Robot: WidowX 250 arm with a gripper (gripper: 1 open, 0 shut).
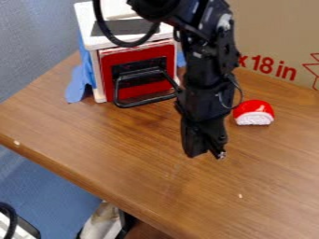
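Note:
The black gripper (204, 140) hangs point-down over the middle of the wooden table (137, 168). Its fingers are too dark to tell whether they are open or shut. A red and white object (253, 111) lies on the table to the right of the gripper. Behind the arm stands a small red oven-like box (129, 65) with a white top and a black handle, partly hidden by the arm.
A blue cloth (80, 81) lies beside the red box. A cardboard box (281, 33) stands at the back right. The front and left of the table are clear, with the edge dropping away at lower left.

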